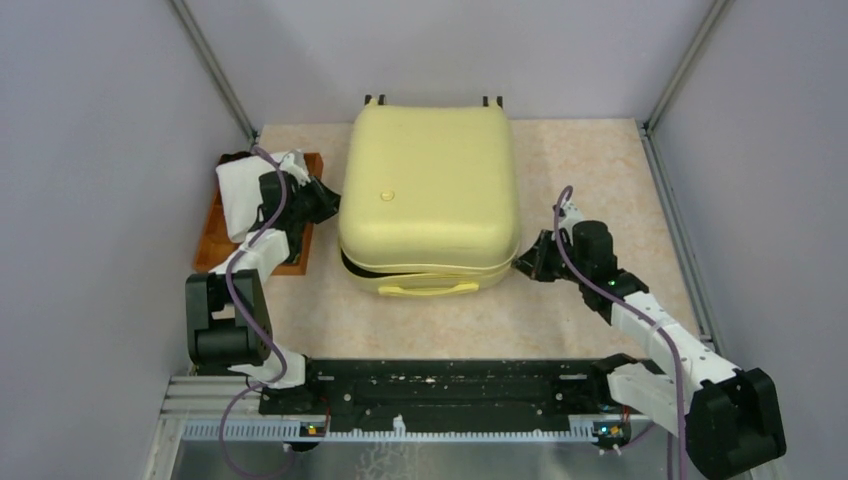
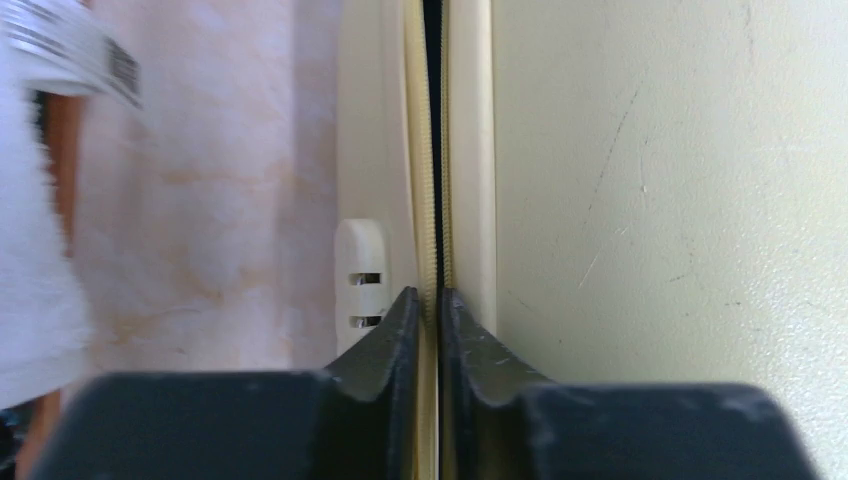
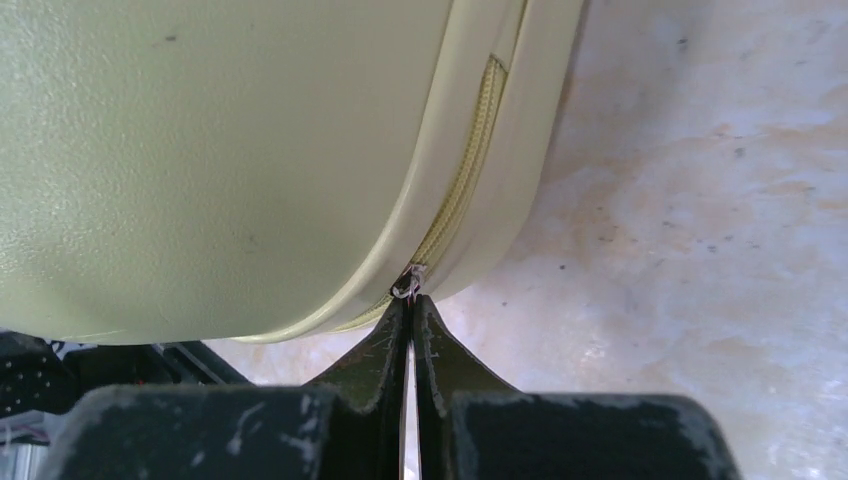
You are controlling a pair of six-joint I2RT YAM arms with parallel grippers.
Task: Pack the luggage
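Observation:
A yellow suitcase (image 1: 430, 175) lies flat with its lid down, a dark gap showing at its front left corner. In the right wrist view, my right gripper is shut on the zipper pull (image 3: 409, 282) at the rounded front right corner. Beyond the pull, the zipper (image 3: 462, 185) runs on along the side with its teeth together. My left gripper stands narrowly open at the left side, its fingers on either side of the zipper tape (image 2: 426, 205). A dark slit shows between the tapes there.
An orange-brown tray (image 1: 212, 243) with a folded white cloth (image 1: 241, 198) stands on the left, partly under my left arm. The suitcase handle (image 1: 428, 289) faces the front. Bare tabletop (image 1: 440, 330) lies before the suitcase and to its right.

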